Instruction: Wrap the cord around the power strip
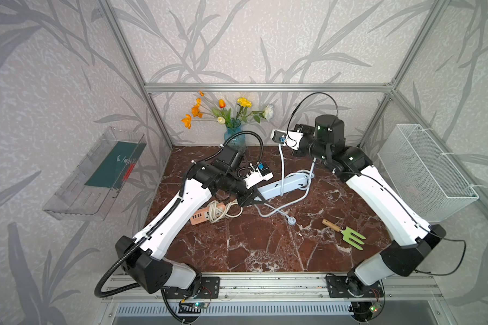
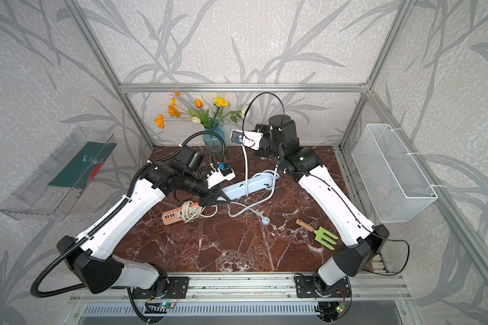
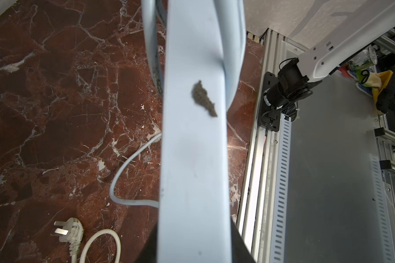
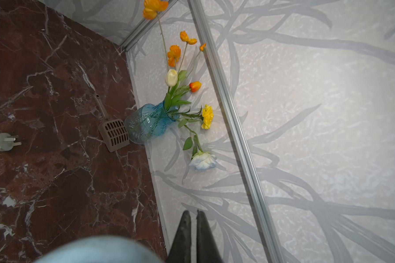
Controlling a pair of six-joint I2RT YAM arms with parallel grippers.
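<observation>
The light blue power strip is low over the table's middle, loops of its cord round its far end. My left gripper is shut on the strip's near end; in the left wrist view the strip fills the middle. A length of cord trails to a plug on the table. My right gripper is shut, raised above the strip's right part; a length of cord runs up to it in both top views, but whether it passes over or between the fingers I cannot tell.
An orange power strip with coiled cream cord lies at the front left. A vase of flowers stands at the back, a scoop beside it. A green fork lies at the front right. Baskets hang on both sides.
</observation>
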